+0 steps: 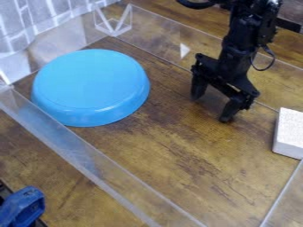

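My black gripper (222, 89) hangs low over the wooden board (142, 160), right of center in the camera view, with its arm reaching back toward the top right. Dark fingers sit at or near the board surface; they are apart, and nothing is between them.
A large blue disc (90, 76) lies at the left. A white rectangular block (289, 133) is at the right edge. Clear walls border the board. A blue object (17, 208) sits at the bottom left outside it. The lower middle is clear.
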